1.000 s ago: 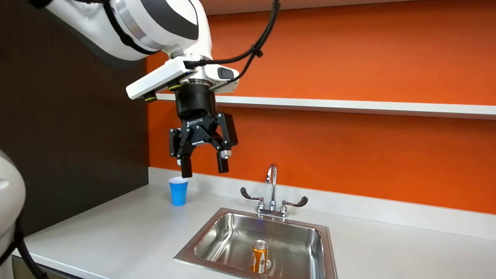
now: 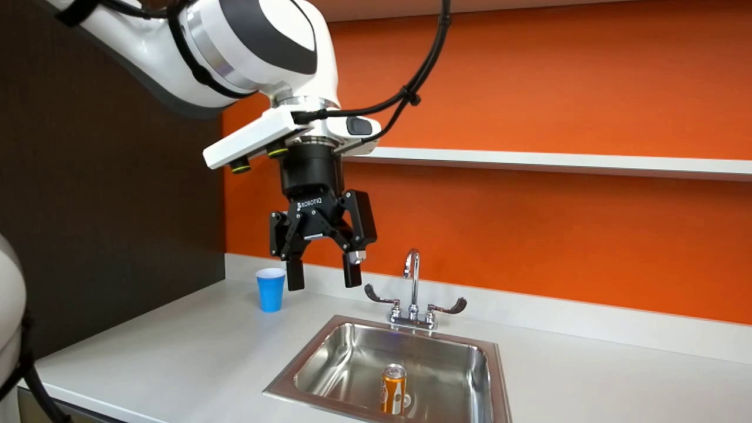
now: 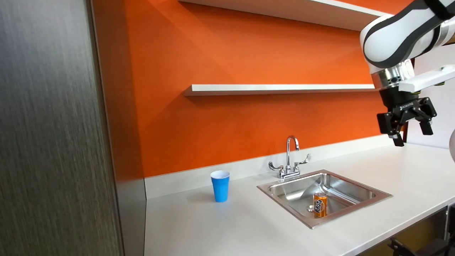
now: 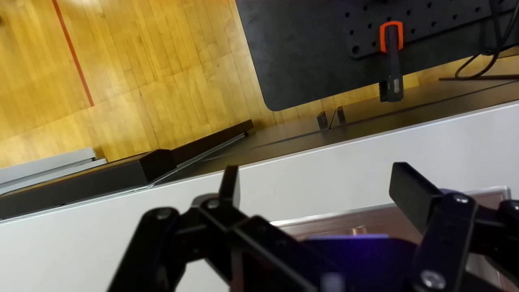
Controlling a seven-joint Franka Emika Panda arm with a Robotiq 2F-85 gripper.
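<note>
An orange can (image 2: 393, 390) stands upright inside the metal sink (image 2: 301, 366), near the drain; exterior view 2 shows the same can (image 3: 320, 204). On the counter left of the sink, close to the back wall, is a blue cup (image 2: 271, 291), upright and white inside. High over the counter hangs my gripper (image 2: 324, 276), open, its fingers well apart and nothing between them. Neither can nor cup touches it. In the wrist view the gripper spans the counter's front strip and the sink rim; the can is out of sight there.
Behind the sink rises a chrome faucet (image 2: 413, 289) with two lever handles. A white shelf (image 2: 564, 162) runs along the orange wall. A dark panel (image 2: 113, 183) closes off the left side. The counter (image 2: 176, 352) left of the sink is bare apart from the cup.
My gripper has come down and shifted to the right in exterior view 1, staying open. Can and cup have kept their places.
</note>
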